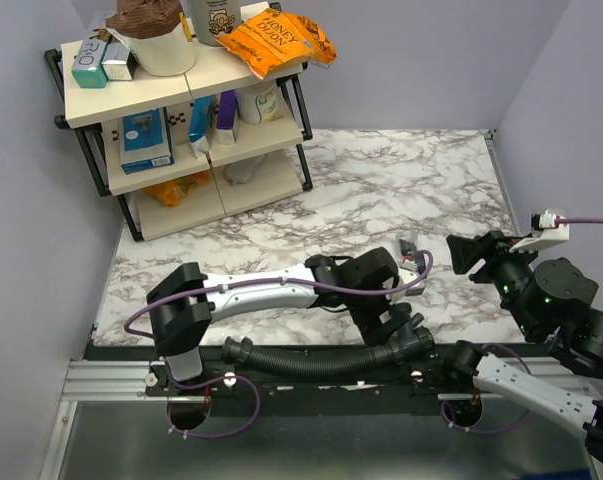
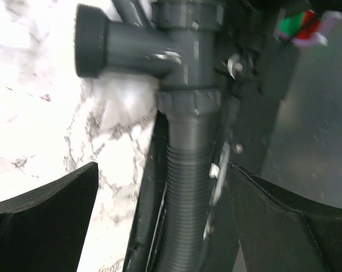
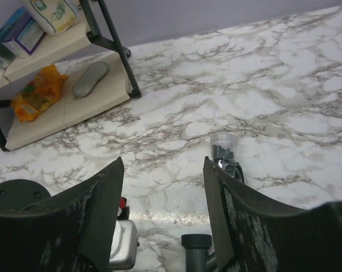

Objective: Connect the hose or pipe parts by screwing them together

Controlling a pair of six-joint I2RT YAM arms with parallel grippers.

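Observation:
Along the table's front edge lies a black corrugated hose (image 1: 306, 361) with a branched plastic fitting (image 1: 413, 342) at its right end. In the left wrist view the ribbed hose (image 2: 185, 192) runs away from the camera to the T-shaped fitting (image 2: 185, 62). My left gripper is open above it, with nothing between its fingers; from above, its arm partly hides the fitting. Further right, my right gripper (image 1: 466, 255) hangs over the table, apart from the hose. Its fingers (image 3: 105, 198) stand part open and empty, and the fitting's upright pipe (image 3: 196, 243) shows low between them.
A small part with a clear cup (image 3: 223, 146) and a dark end lies on the marble table behind the fitting. At the back left stands a loaded shelf (image 1: 186, 205). The back right of the table is clear.

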